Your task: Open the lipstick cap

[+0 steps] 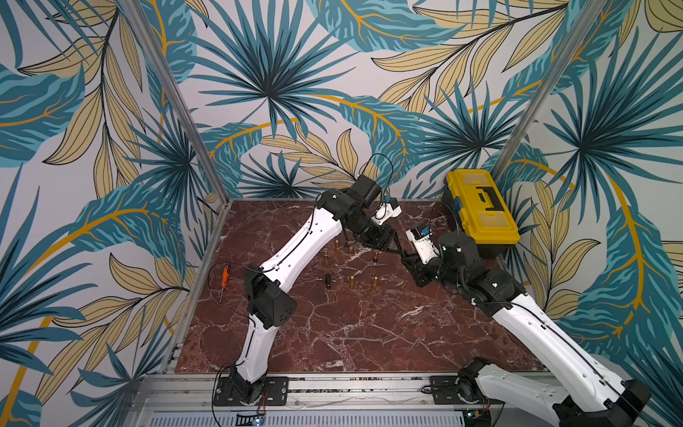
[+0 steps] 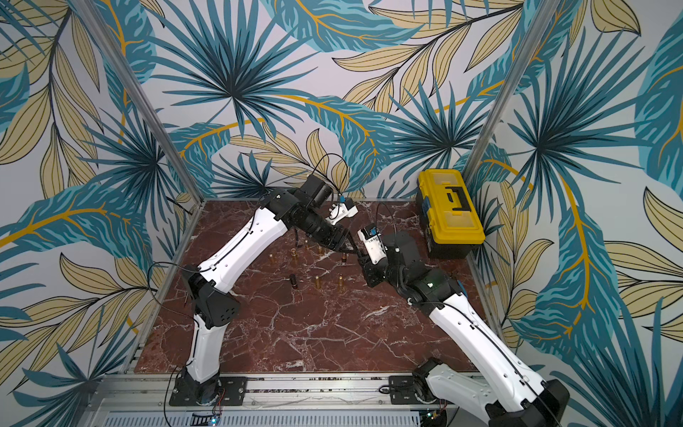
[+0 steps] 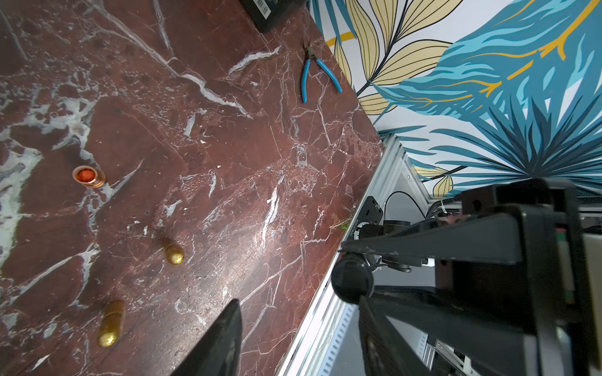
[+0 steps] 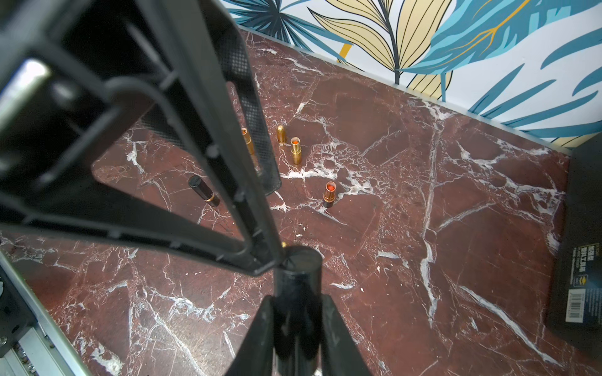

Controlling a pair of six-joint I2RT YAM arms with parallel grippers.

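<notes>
A black lipstick is clamped between the fingers of my right gripper, above the table. Its round black end faces the left wrist camera. My left gripper is close by on the left, with its fingers spread and nothing gripped. In the right wrist view, one left finger overlaps the lipstick's upper end; whether they touch, I cannot tell. No gap between cap and body shows on the lipstick.
On the table stand a black lipstick, a copper tube with a red top and several gold tubes. A yellow toolbox occupies the back right, blue pliers lie near it, and an orange screwdriver lies left. The front table area is clear.
</notes>
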